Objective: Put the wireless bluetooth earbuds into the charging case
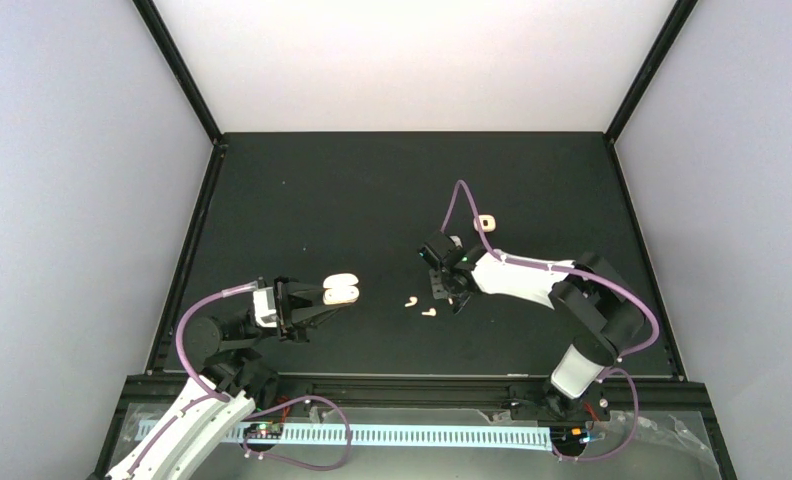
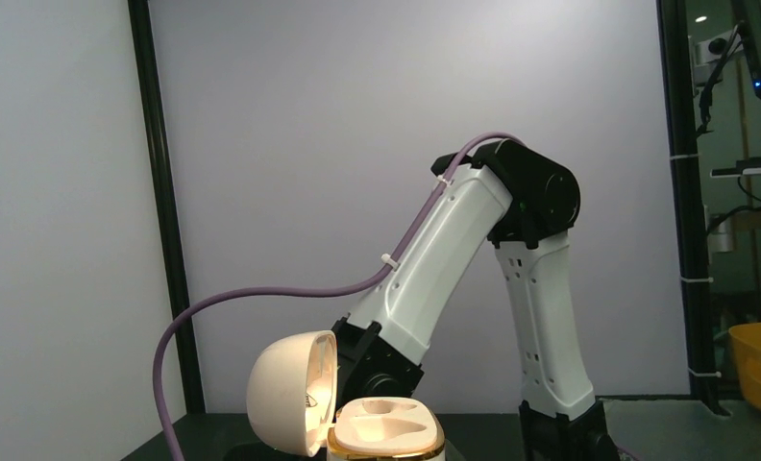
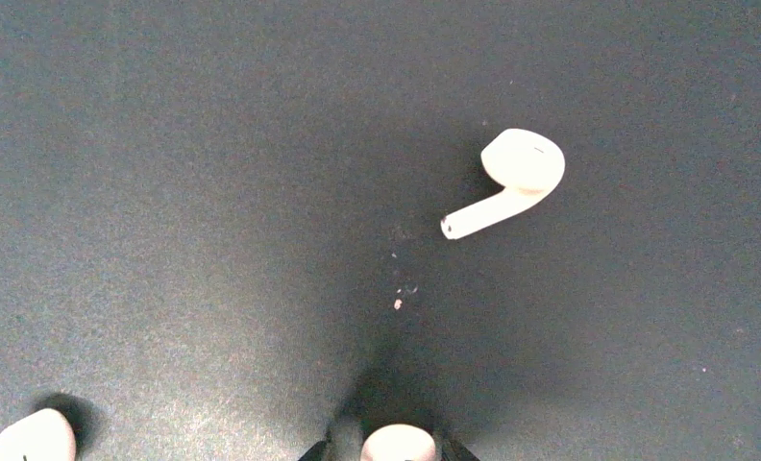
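My left gripper [image 1: 335,297] is shut on the white charging case [image 1: 341,295], holding it above the table with its lid [image 1: 340,280] open. In the left wrist view, the case's earbud wells [image 2: 386,420] look empty, and the fingers are out of sight. Low over the table, my right gripper is shut on a small white rounded piece [image 3: 399,442], seemingly an earbud; most of it is hidden. Ahead of it lies one earbud [image 3: 523,163] on its side. Another white earbud [image 3: 36,438] is cut off at the lower left corner.
A second small white object [image 1: 485,223], like a closed case, sits behind the right wrist. Bare black table [image 1: 332,200] stretches across the back, and the space between the case and the loose earbuds is clear.
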